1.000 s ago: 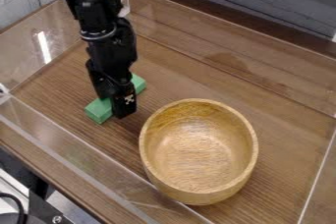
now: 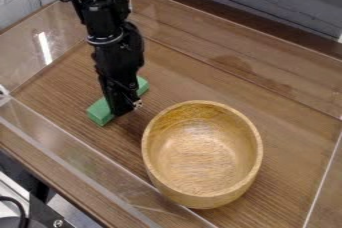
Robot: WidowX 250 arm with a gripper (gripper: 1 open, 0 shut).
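My black gripper [image 2: 124,100] hangs down from the upper left of the camera view, its fingertips low over a flat green object [image 2: 102,112] that lies on the wooden tabletop, partly hidden behind the gripper. The fingers look close together; whether anything thin is between them is hard to see. A pale wooden bowl [image 2: 201,154] stands to the right of the gripper and green object.
The wooden tabletop [image 2: 241,62] is clear behind and to the right. A clear edge strip runs along the lower left, with dark cables beyond it. A white tiled wall is at the top left.
The gripper has shifted slightly, with its upper part a little further right and its fingertips still at the green object. The green object and bowl look in the same places.
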